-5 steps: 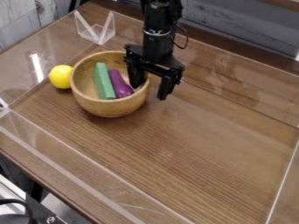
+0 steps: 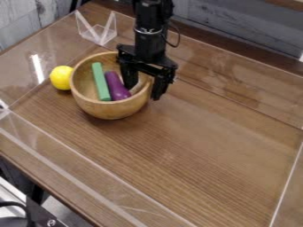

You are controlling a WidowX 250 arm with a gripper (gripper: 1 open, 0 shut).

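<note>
My black gripper [image 2: 145,69] is over the right half of a wooden bowl [image 2: 109,107], open, with dark fingers reaching down at the bowl's rim. Inside the bowl lie a green bar [image 2: 101,82] and a purple object [image 2: 116,87]. Whether anything sits between the fingers is hard to tell.
A yellow lemon-like object [image 2: 62,77] lies just left of the bowl. A white wire or plastic item [image 2: 83,25] is at the back left. The wooden table [image 2: 213,151] is clear to the right and in front.
The gripper has shifted slightly, and the green bar and purple object look slightly moved within the bowl. The lemon stays beside the bowl.
</note>
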